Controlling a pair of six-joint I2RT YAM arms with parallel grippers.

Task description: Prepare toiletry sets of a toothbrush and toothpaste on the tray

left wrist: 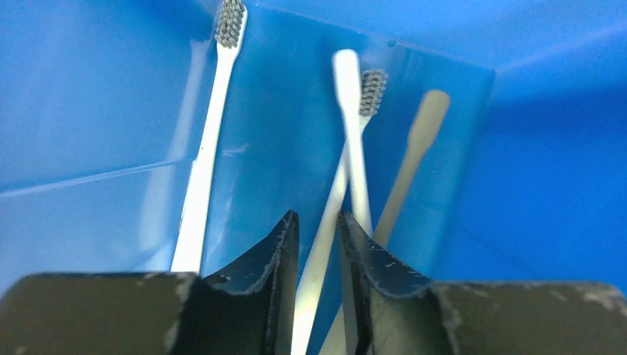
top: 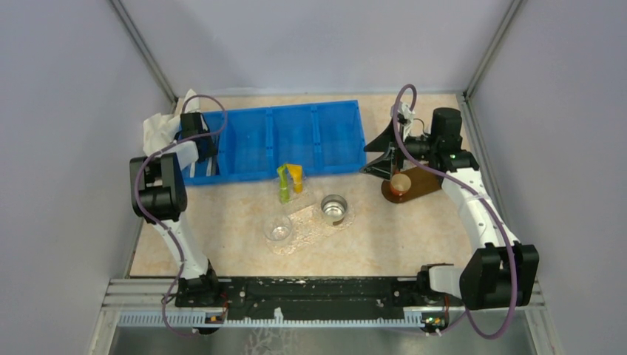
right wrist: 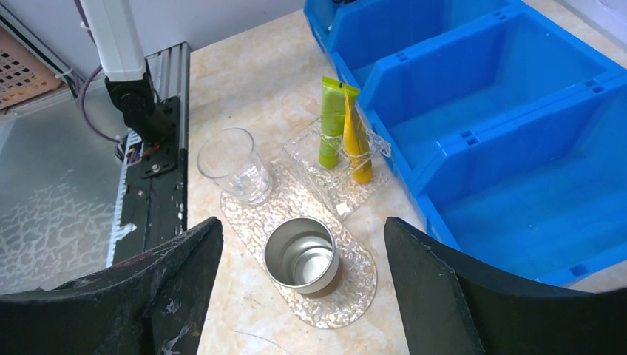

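My left gripper is over the leftmost compartment of the blue bin (top: pixel 293 140), its fingers parted around or above white toothbrush handles; contact is unclear. One toothbrush (left wrist: pixel 208 153) lies at left, and several others (left wrist: pixel 414 148) lie crossed or side by side at right. Green toothpaste (right wrist: pixel 330 118) and yellow toothpaste (right wrist: pixel 358 155) stand in a clear holder, beside a speckled tray (right wrist: pixel 340 307) bearing a clear glass (right wrist: pixel 235 166) and a steel cup (right wrist: pixel 302 251). My right gripper is open and empty at the bin's right end.
A wooden board (top: pixel 421 181) with a brown cup (top: pixel 401 184) lies under the right arm. White cloth (top: pixel 157 129) lies beyond the bin's left end. The table's front left and front right are clear.
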